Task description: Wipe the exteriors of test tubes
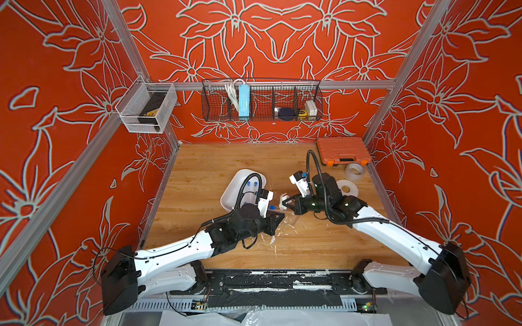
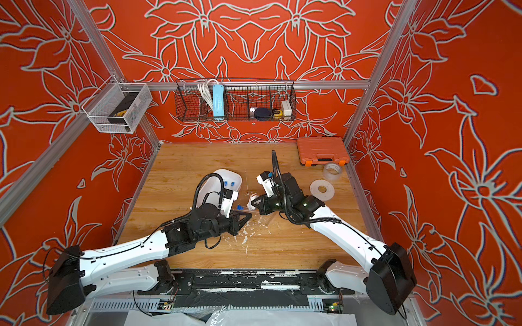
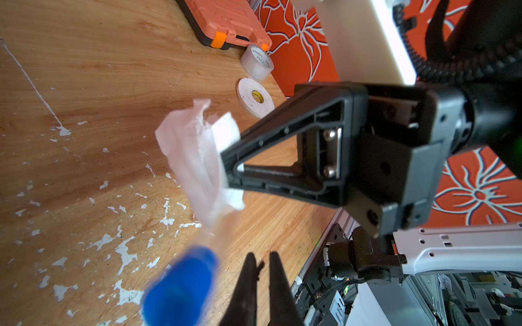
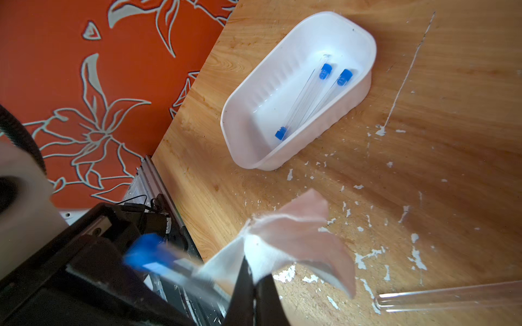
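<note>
A blue-capped test tube (image 3: 179,285) is loose in the air beside my left gripper's fingers, blurred at the bottom of the left wrist view, with its far part at the paper wipe. My right gripper is shut with the crumpled white wipe (image 4: 293,239) at its fingertips, also seen beside the tube's cap in the top views. The white tray (image 4: 239,135) behind them holds several blue-capped tubes (image 4: 310,97). A bare glass tube (image 4: 446,295) appears at the lower right of the right wrist view.
An orange case (image 1: 342,147), a clear tape roll (image 1: 354,171) and a white tape ring (image 1: 347,188) sit at the back right. Wire baskets hang on the back and left walls. The wooden table has pale scuffs and free room around the tray.
</note>
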